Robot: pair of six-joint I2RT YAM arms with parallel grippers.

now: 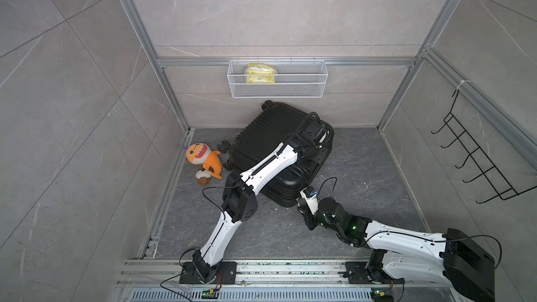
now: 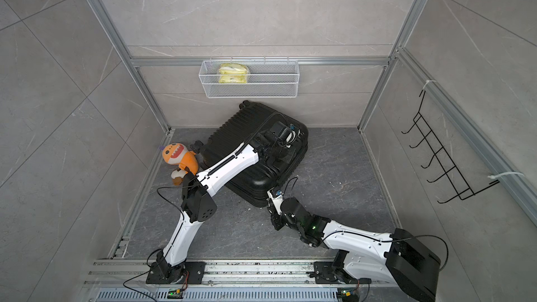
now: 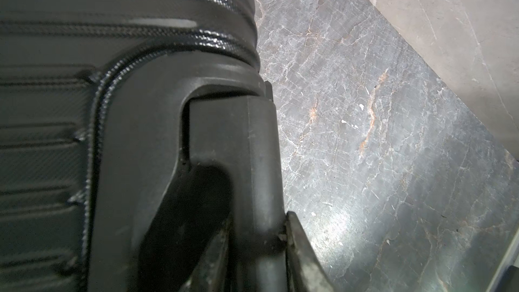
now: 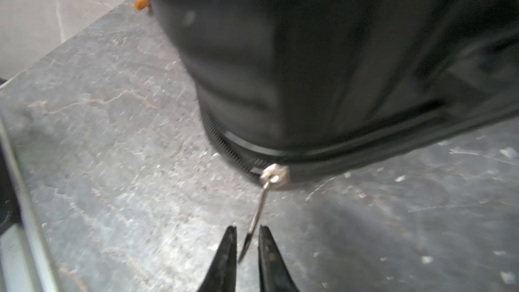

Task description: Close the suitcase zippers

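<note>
The black suitcase (image 1: 263, 134) lies tilted on the floor. In the left wrist view its dark handle (image 3: 259, 151) runs between the fingers of my left gripper, which is shut on it. Near the suitcase's front corner, in the right wrist view, a metal zipper slider (image 4: 274, 175) sits on the zipper track, with toothed tape (image 4: 224, 143) showing to its left. Its thin pull tab (image 4: 258, 213) hangs down to my right gripper. Those fingertips stand part open, the tab's lower end between or just beside them; contact cannot be made out.
An orange plush toy (image 1: 205, 159) lies left of the suitcase. Behind it, a white wire basket (image 1: 302, 78) hangs on the wall; a black hook rack (image 1: 475, 153) hangs at right. Bare floor (image 1: 369, 173) lies right of the suitcase.
</note>
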